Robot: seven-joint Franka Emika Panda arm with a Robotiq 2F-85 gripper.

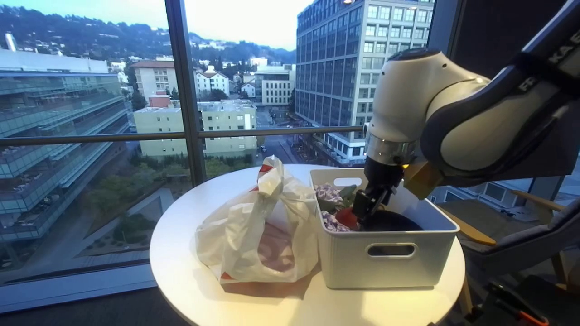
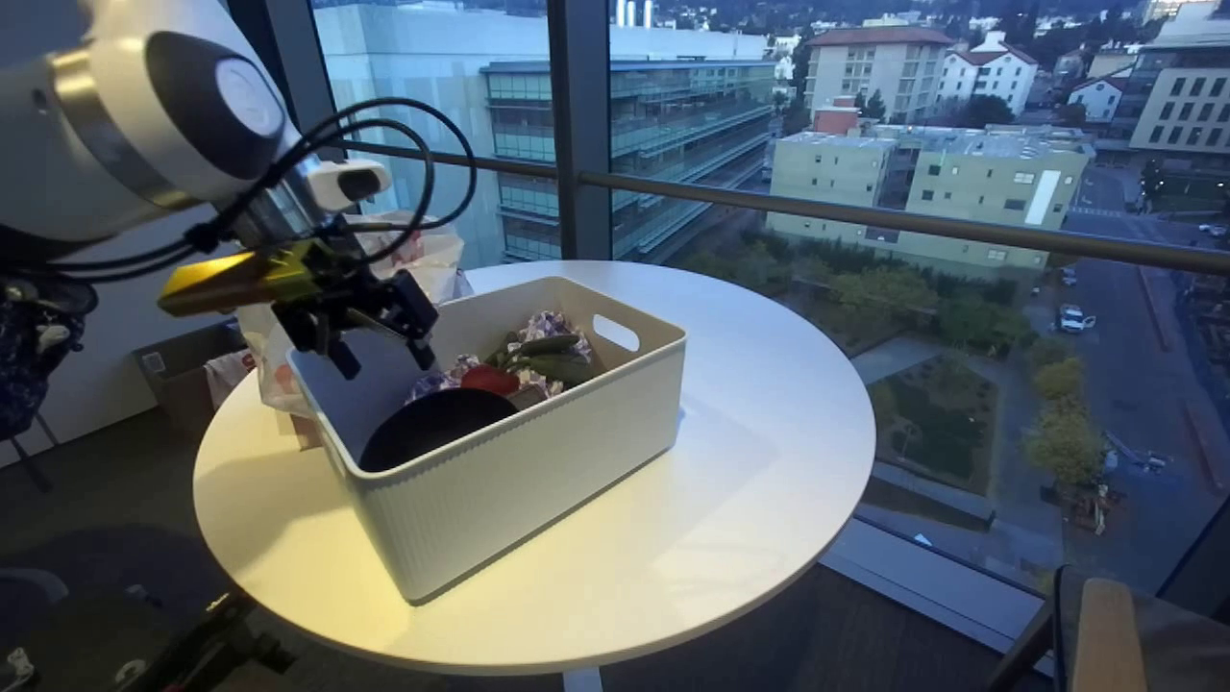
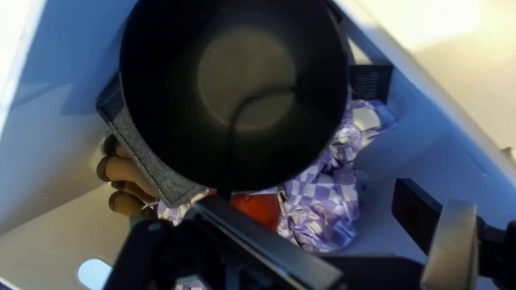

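My gripper (image 2: pixel 386 352) hangs over the white box, tilted down into its mouth, its fingers apart with nothing visible between them. Inside the box lies a black bowl (image 3: pixel 246 77), round and empty, filling much of the wrist view. One finger (image 3: pixel 271 241) is close to the bowl's lower rim in that view; whether they touch I cannot tell. A red item (image 3: pixel 259 208) lies beside the bowl, near purple-and-white checked crumpled wrapping (image 3: pixel 323 203). Green vegetable-like items (image 2: pixel 559 356) rest at the box's far end. Part of a grey tray-like object (image 3: pixel 150 154) shows from under the bowl.
The white box (image 1: pixel 348 266) has high walls around the gripper. Brown rounded pieces (image 3: pixel 126 171) lie along one inside wall. A knotted white plastic bag (image 1: pixel 234 239) stands against the box on the round white table (image 1: pixel 179 233). Bare tabletop shows on the window side.
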